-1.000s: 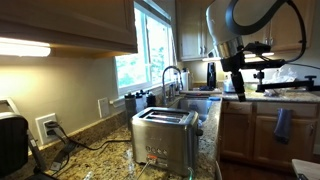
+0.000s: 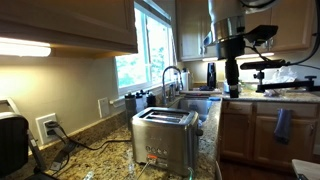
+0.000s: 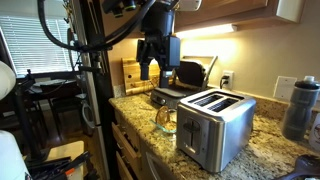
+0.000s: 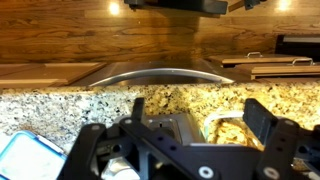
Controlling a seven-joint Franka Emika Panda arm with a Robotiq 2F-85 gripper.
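In the first exterior view, a silver two-slot toaster (image 2: pixel 162 137) stands upright on the granite counter. The second exterior view shows the same toaster (image 3: pixel 215 130) with its slots facing up. My gripper (image 3: pixel 155 73) hangs in the air, higher than the toaster and apart from it. From the wrist, the gripper is open over the counter's edge, its fingers wide apart and nothing held. Below and between them lies a grey metal surface (image 4: pixel 178 124), perhaps the toaster, mostly hidden by the gripper.
A clear bowl (image 3: pixel 166 121) with something yellowish in it sits beside the toaster. A dark bottle (image 3: pixel 300 108) stands near the wall. A blue-edged container (image 4: pixel 30 157) shows at the wrist view's lower left. Cabinets (image 2: pixel 80 18) overhang the counter; wooden floor (image 4: pixel 90 45) lies in front.
The arm and gripper have shifted a little to the left in the first exterior view and look larger. The toaster has stayed in place.
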